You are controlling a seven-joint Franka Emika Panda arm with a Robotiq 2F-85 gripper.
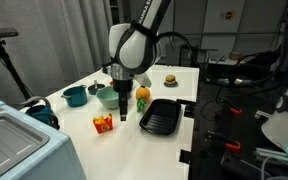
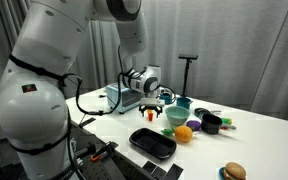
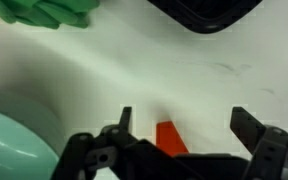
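Note:
My gripper (image 1: pixel 121 103) stands open over the white table, its fingers apart with nothing between them in the wrist view. A small red and yellow object (image 1: pixel 103 124) rests on the table, just left of the gripper in exterior view 1. In the wrist view, its red end (image 3: pixel 169 138) shows low between the fingers, partly hidden by the gripper body. The black tray (image 1: pixel 161 117) lies to the gripper's right in exterior view 1. A pale green bowl (image 3: pixel 14 145) fills the lower left of the wrist view.
A green item (image 3: pixel 69 8) and an orange round object (image 1: pixel 143 92) sit near the bowl. Teal pot (image 1: pixel 75 96) and burger (image 1: pixel 170 79) stand farther back. A large pale box (image 1: pixel 24 150) occupies the near left. Bare table lies in front of the tray.

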